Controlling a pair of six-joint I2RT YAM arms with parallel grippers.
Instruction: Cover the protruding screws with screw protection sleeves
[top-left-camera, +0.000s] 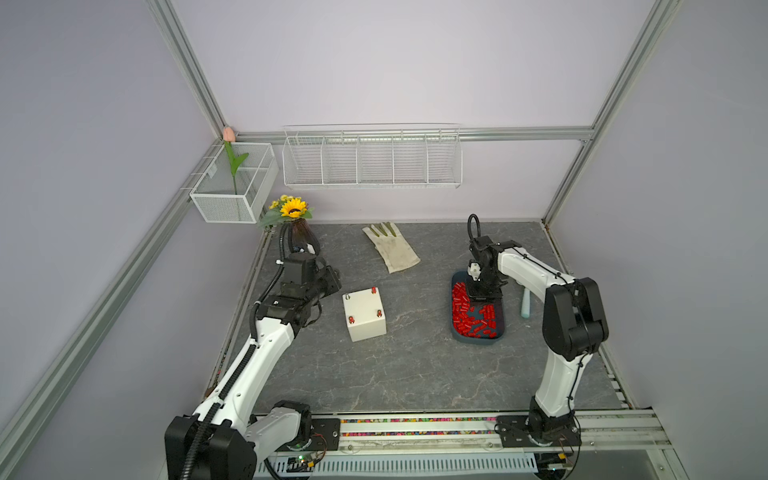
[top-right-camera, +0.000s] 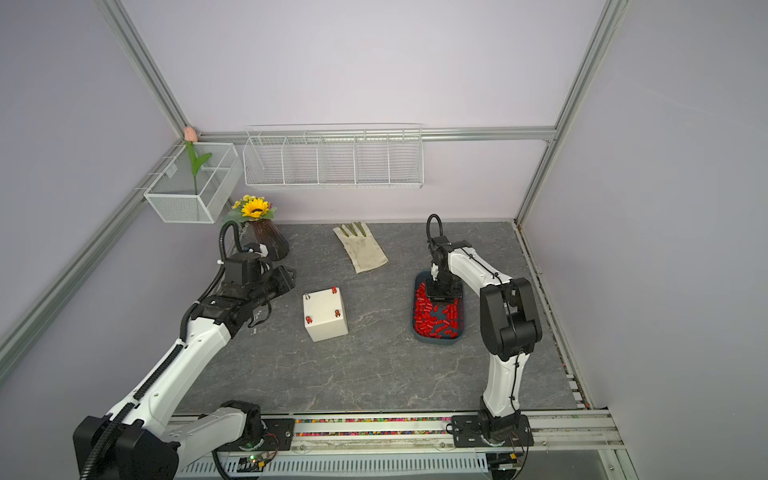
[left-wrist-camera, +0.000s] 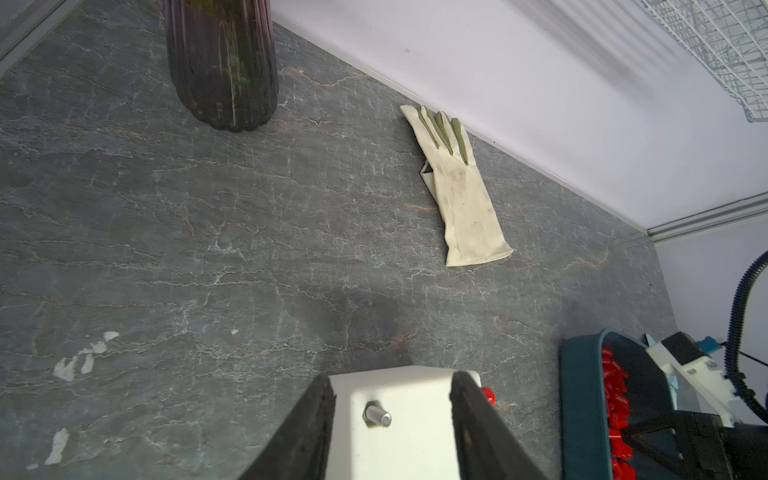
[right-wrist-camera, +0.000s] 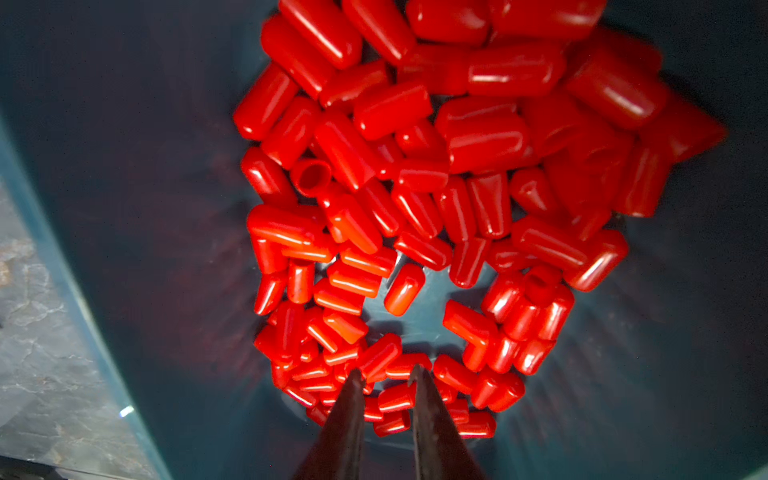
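A white block (top-left-camera: 367, 327) stands on the table with a screw at each top corner. Red sleeves cap three of them, among them the back right sleeve (top-left-camera: 373, 290). The back left screw (left-wrist-camera: 378, 414) is bare metal. My left gripper is open and empty, up and to the left of the block in the top views; the bare screw shows between its fingers in its wrist view. Many loose red sleeves (right-wrist-camera: 488, 140) fill the dark blue tray (right-wrist-camera: 120, 240). My right gripper points into this tray, its fingers apart, with sleeves behind the gap and none visibly gripped.
A beige glove (top-left-camera: 393, 249) lies at the back. A brown vase (top-right-camera: 270, 240) with a sunflower stands behind the left arm. Right of the tray is a pale blue handle (top-left-camera: 525, 304). Between block and tray the tabletop (top-left-camera: 420, 320) is clear.
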